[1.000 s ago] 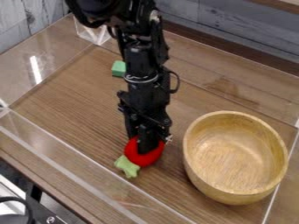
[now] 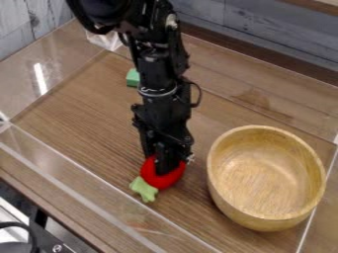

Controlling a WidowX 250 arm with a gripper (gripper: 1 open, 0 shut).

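The black arm reaches down the middle of the camera view to my gripper (image 2: 168,158), whose dark fingers are over a red object (image 2: 161,176) with a pale green top (image 2: 144,189), like a toy vegetable, lying on the wooden table. The fingers touch or overlap its upper part; whether they hold it is hidden. A large yellow bowl (image 2: 264,176) stands just to the right.
A small green block (image 2: 132,77) lies behind the arm at the upper left. The table (image 2: 73,128) is clear to the left. A grey wall runs along the back, and cables show at the lower left corner.
The gripper and arm have shifted very slightly around the red object, which stays in nearly the same place.
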